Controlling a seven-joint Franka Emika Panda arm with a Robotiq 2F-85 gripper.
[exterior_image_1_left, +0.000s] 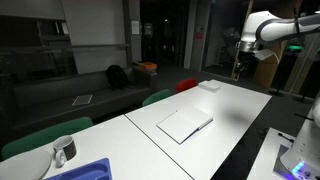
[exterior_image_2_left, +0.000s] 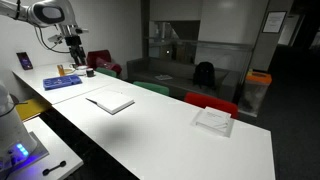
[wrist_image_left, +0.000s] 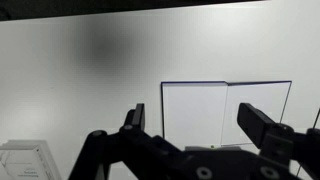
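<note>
An open notebook (wrist_image_left: 195, 110) with blank white pages and a dark blue cover edge lies on the white table in the wrist view. The same notebook (exterior_image_1_left: 185, 124) is near the table's middle in the first exterior view, and the notebook (exterior_image_2_left: 110, 102) shows left of centre in the second. My gripper is open, its two dark fingers wide apart with nothing held between them. In the first exterior view the gripper (exterior_image_1_left: 239, 69) hangs high above the table's right side, well clear of the notebook.
A blue tray (exterior_image_1_left: 82, 172), a grey mug (exterior_image_1_left: 65, 148) and a white plate (exterior_image_1_left: 25, 165) stand at the table's near left. A white box-like item (exterior_image_2_left: 212, 121) rests at the opposite end. Green and red chairs line one long edge. Bare tabletop surrounds the notebook.
</note>
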